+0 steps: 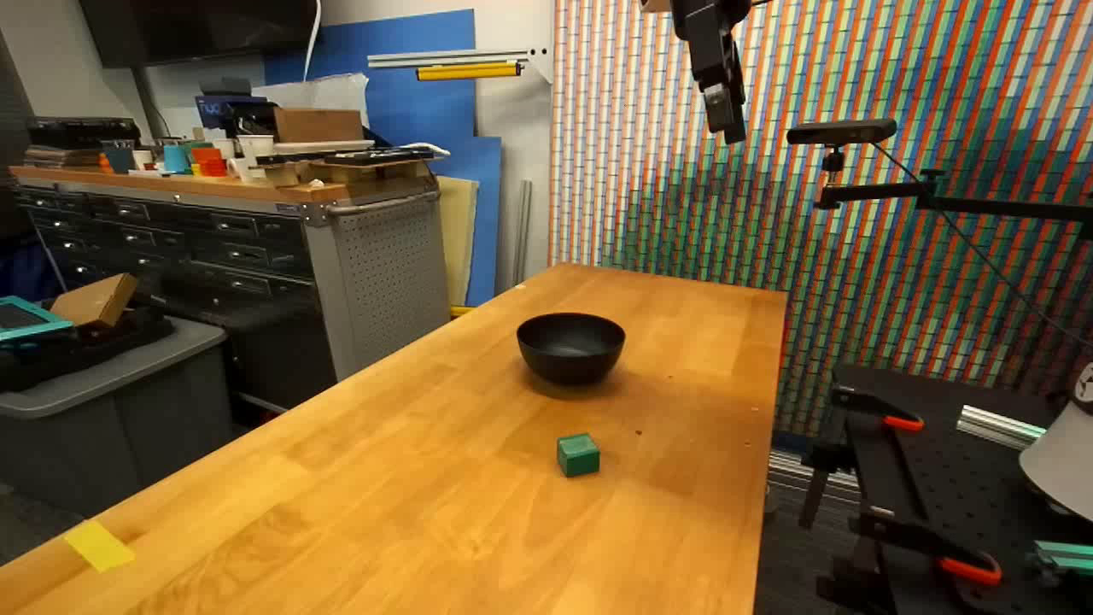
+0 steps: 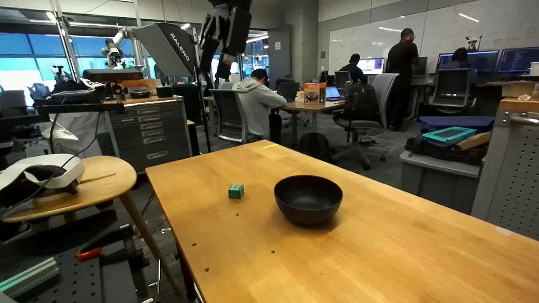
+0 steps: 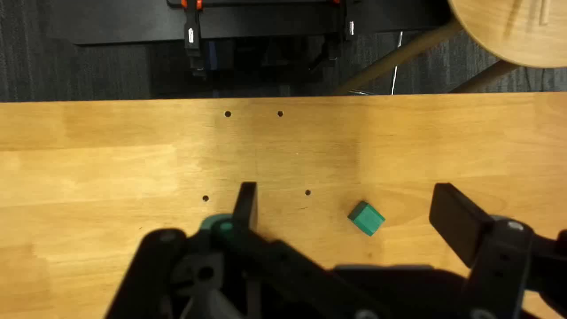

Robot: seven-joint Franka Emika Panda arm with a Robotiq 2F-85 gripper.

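Observation:
A small green cube (image 1: 579, 455) rests on the wooden table. Close to it stands an empty-looking black bowl (image 1: 570, 349), upright; the second exterior view shows the same cube (image 2: 236, 191) and bowl (image 2: 308, 200) with a gap of bare wood between them. High above the tabletop hangs my gripper, its two fingers spread wide and nothing between them. Seen from the wrist, the cube (image 3: 366, 218) lies far below, within the gap between the fingers. The bowl is mostly hidden behind the left finger in that view. Only part of the gripper (image 2: 222, 55) shows from outside.
Bare wood covers most of the table (image 1: 410, 471), with a yellow tape strip (image 1: 99, 545) near one edge. A black cart (image 1: 953, 471) and a round stool (image 2: 108, 171) stand beyond one long side. A camera on an arm (image 1: 842, 131) reaches in beside the table.

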